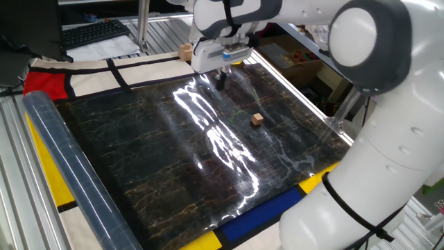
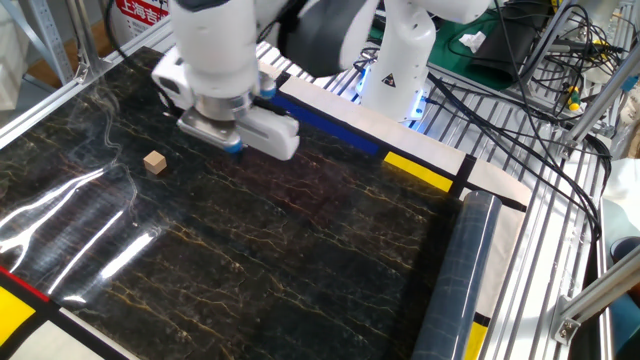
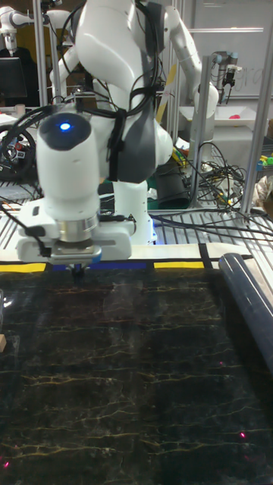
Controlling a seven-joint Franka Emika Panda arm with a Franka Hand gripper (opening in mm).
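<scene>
My gripper [image 1: 221, 83] hangs above the dark marbled sheet [image 1: 139, 160]. Its dark fingers are together near the middle of the hand, and nothing shows between them. In exterior view 3 the gripper [image 3: 77, 270] also looks shut; in exterior view 2 the hand [image 2: 240, 132] hides the fingertips. A small wooden cube [image 1: 257, 119] lies on the sheet, apart from the gripper, to its lower right in exterior view 1. The cube [image 2: 155, 162] is left of the hand in exterior view 2. Another wooden cube [image 1: 185, 52] sits at the back edge, just left of the hand.
A rolled clear sheet [image 1: 76, 167] lies along one side of the table. Wrinkled, glossy film with bright glare covers part of the dark sheet. A keyboard [image 1: 96, 32] stands beyond the back edge. Much of the dark surface is bare.
</scene>
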